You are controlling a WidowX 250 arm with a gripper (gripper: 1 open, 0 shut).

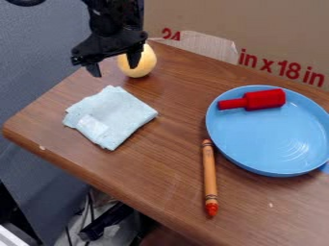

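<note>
My black gripper point(113, 60) hangs over the back left of the wooden table, fingers open and apart, in front of and left of a yellow ball point(141, 62) that it partly hides. A folded pale blue cloth point(110, 117) lies on the left half. A blue plate point(267, 144) on the right holds a red cylinder with a thin handle point(257, 100). An orange crayon-shaped stick point(210, 178) lies left of the plate.
A cardboard box point(270, 43) stands behind the table point(154, 192). The table's middle is clear. Its left edge drops to a grey surface.
</note>
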